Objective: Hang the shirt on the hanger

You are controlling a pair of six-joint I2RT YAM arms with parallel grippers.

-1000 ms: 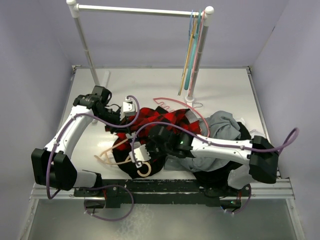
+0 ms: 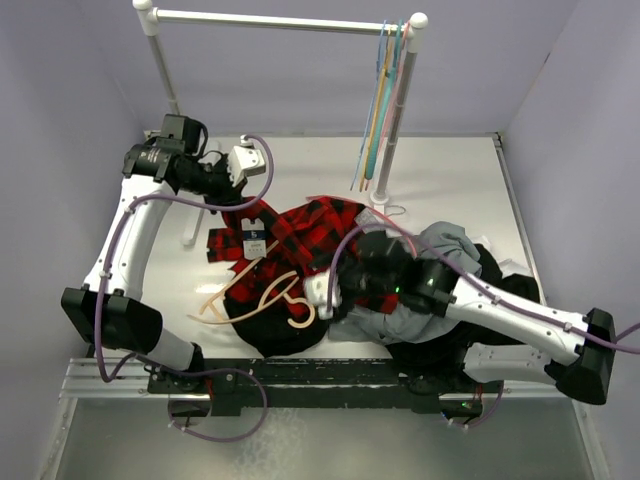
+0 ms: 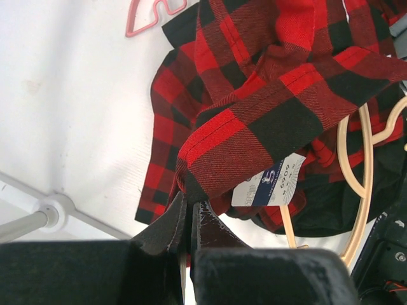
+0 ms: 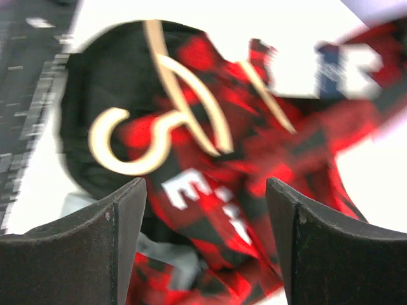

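The red-and-black checked shirt (image 2: 320, 235) lies bunched mid-table. One strip of it rises to my left gripper, whose shut fingers pinch the cloth at a folded end. A beige plastic hanger (image 2: 228, 318) lies among the folds, partly covered by the shirt; its hook (image 4: 121, 166) shows bare near the front. A white-and-navy tag (image 3: 270, 184) hangs by the lifted strip. Over the shirt, to the right of the hook, my right gripper holds its fingers wide apart with nothing between them. The right arm is blurred in the top view.
A white rack (image 2: 290, 22) stands at the back, with several coloured hangers (image 2: 382, 110) at its right end. Grey cloth (image 2: 405, 320) and black clothing are heaped to the right. A pink hanger (image 3: 143, 25) lies behind the shirt. Bare table shows at back right.
My left gripper has gone backward, drawing shirt cloth along. My right gripper has moved back and right. The hanger has shifted.
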